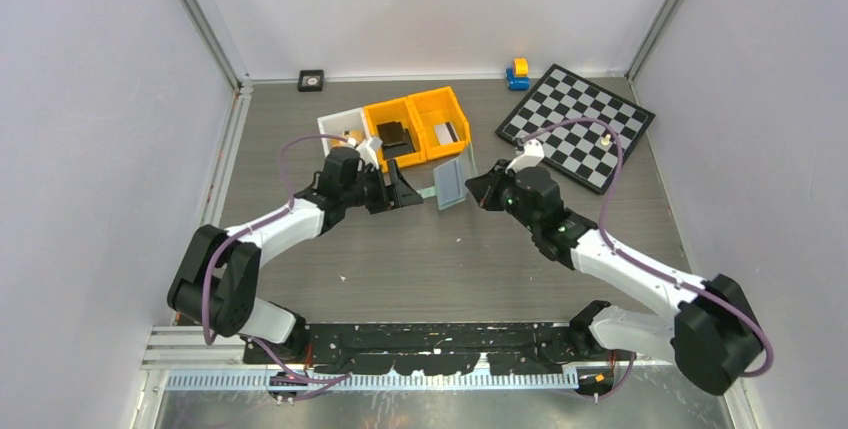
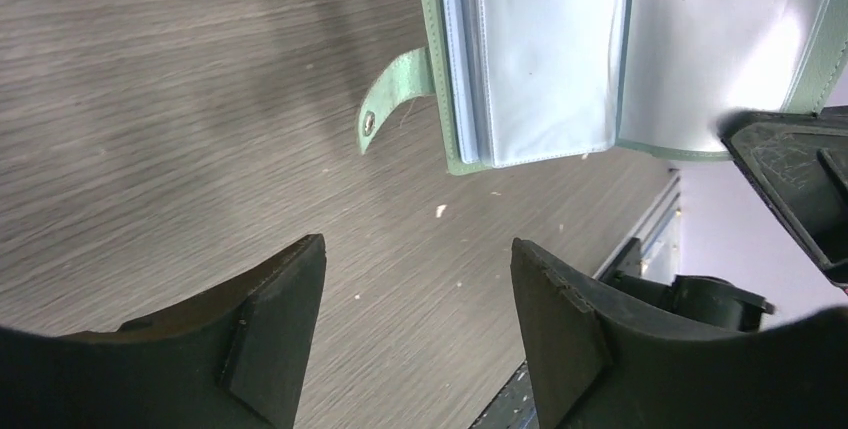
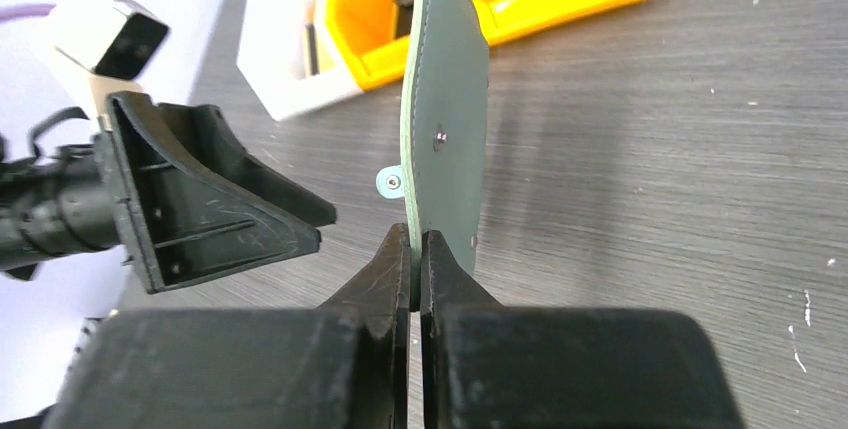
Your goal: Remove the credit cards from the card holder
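Note:
A pale green card holder (image 1: pixel 449 183) with clear sleeves hangs opened out between my two arms. My right gripper is shut on its edge, and the holder stands upright from those fingertips. In the left wrist view the sleeves of the card holder (image 2: pixel 545 54) face me, with the snap strap (image 2: pixel 395 94) sticking out to the side. I cannot make out any card in the sleeves. My left gripper stands open with nothing between its fingers, apart from the holder. In the top view the left gripper (image 1: pixel 408 191) is just left of the strap.
Behind the arms stand a white bin (image 1: pixel 328 127) and two joined yellow bins (image 1: pixel 413 99) with small items inside. A chessboard (image 1: pixel 577 124) lies at the back right, a blue and yellow object (image 1: pixel 517 76) near it. The table's front middle is clear.

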